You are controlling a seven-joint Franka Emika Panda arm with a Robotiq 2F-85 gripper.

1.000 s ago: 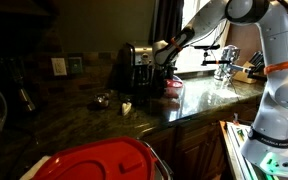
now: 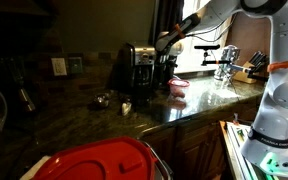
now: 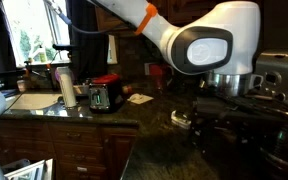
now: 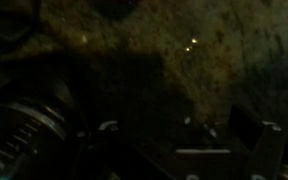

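Observation:
In exterior view 1 my gripper (image 2: 170,76) is a small dark shape above the far part of the counter, just right of a silver appliance (image 2: 142,70). A pinkish object (image 2: 178,88) shows below and beside it; its exact shape is unclear. The wrist view is very dark. There my gripper stands open, its fingers low in the picture and nothing visibly held between them. A dark rounded object with pale marks (image 4: 29,128) fills the left side of that view. In exterior view 2 the gripper is lost against the dark background.
A large red tray (image 2: 99,160) lies in front. Small shiny items (image 2: 101,101) and a pale object (image 2: 126,108) sit on the dark counter. In exterior view 2, a red toaster (image 3: 105,92) and a paper towel roll (image 3: 67,86) stand at the left.
My arm's far end has risen somewhat, and the gripper has come up with it. More of the pinkish object shows beneath. The tray and small counter items look unmoved.

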